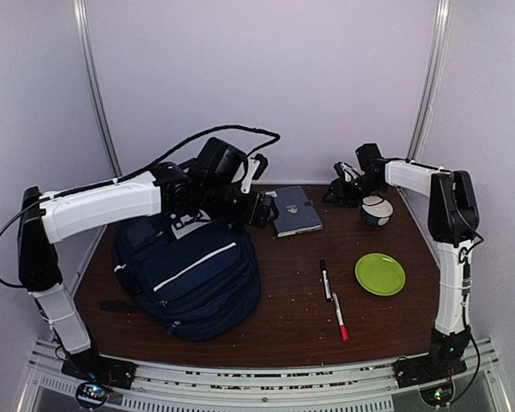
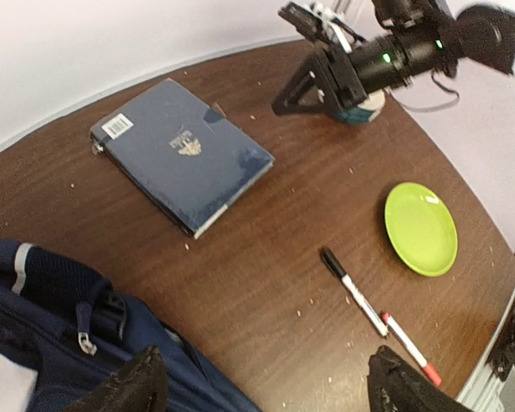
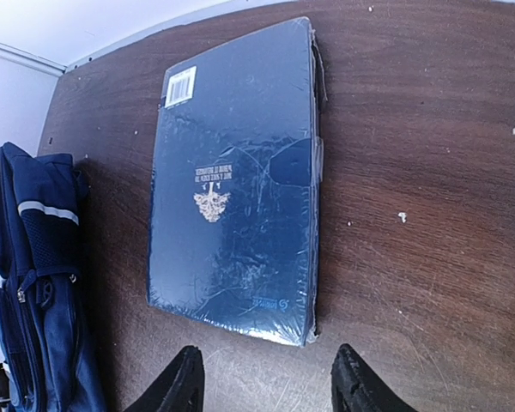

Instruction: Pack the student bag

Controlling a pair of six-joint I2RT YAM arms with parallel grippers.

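Note:
The navy backpack (image 1: 189, 292) lies on the left of the table, its flap down over the opening in the top view. My left gripper (image 1: 256, 206) hangs open above its back right part, fingers empty. A wrapped dark blue book (image 3: 232, 172) lies flat at the back centre. My open right gripper is over the table to the book's right, holding nothing. A black marker (image 1: 324, 279) and a red marker (image 1: 340, 318) lie in the front middle right.
A green plate (image 1: 379, 275) lies on the right, and a cup (image 1: 376, 211) stands behind it under the right arm. The middle of the table between backpack and plate is mostly bare wood.

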